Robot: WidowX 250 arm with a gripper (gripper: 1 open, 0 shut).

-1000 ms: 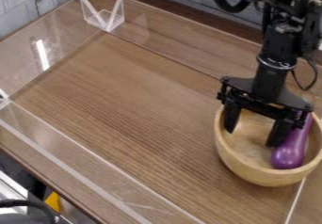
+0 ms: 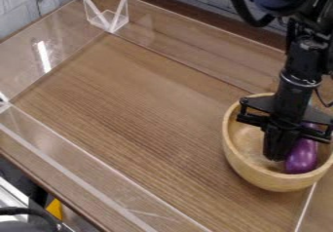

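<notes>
A tan wooden bowl [image 2: 259,170] sits at the right edge of the table. A purple eggplant-like object [image 2: 302,156] lies in its right side, partly covered by the gripper. My black gripper [image 2: 278,135] is down inside the bowl, just left of and against the purple object. Its fingertips look close together; whether anything is between them is hard to see.
The wooden table [image 2: 124,109] is clear to the left and middle. A clear plastic V-shaped piece [image 2: 107,14] is at the back left. A dark floor area with cables shows at the lower left.
The gripper has closed from a wider spread and moved lower into the bowl, toward the purple object, which now shows less behind it.
</notes>
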